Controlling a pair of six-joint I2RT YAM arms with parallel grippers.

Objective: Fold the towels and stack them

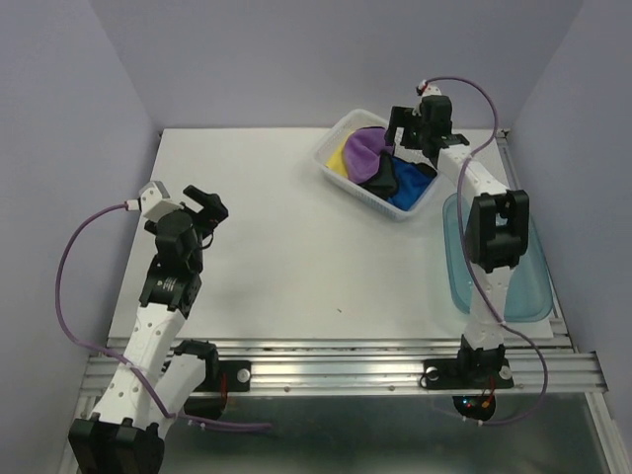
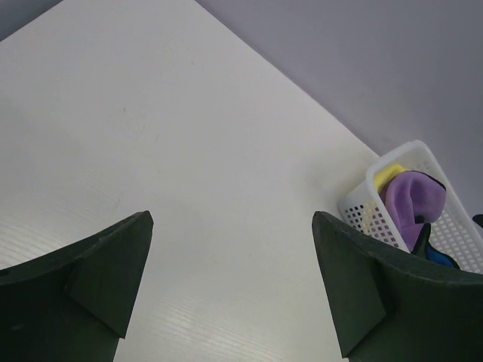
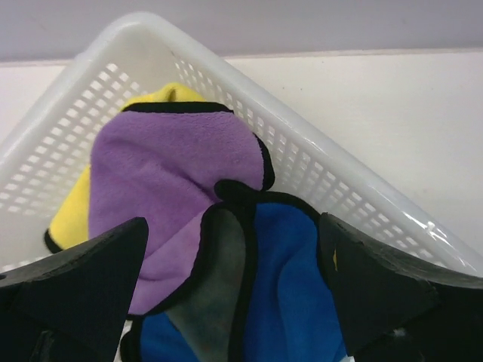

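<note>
A white perforated basket (image 1: pixel 333 168) at the back of the table holds crumpled towels: yellow (image 3: pixel 75 215), purple (image 3: pixel 162 154), blue (image 3: pixel 290 279) and a dark greyish one with black edging (image 3: pixel 223 279). My right gripper (image 1: pixel 405 128) is open above the basket; in the right wrist view its fingers flank the towels, with none held. My left gripper (image 1: pixel 193 212) stands open over bare table at the left, nothing between its fingers. The same basket and towels show at the right edge of the left wrist view.
A light blue tray (image 1: pixel 533 286) lies on the right side of the table, partly behind the right arm. The middle and left of the white table (image 1: pixel 276 257) are clear. Walls border the back and sides.
</note>
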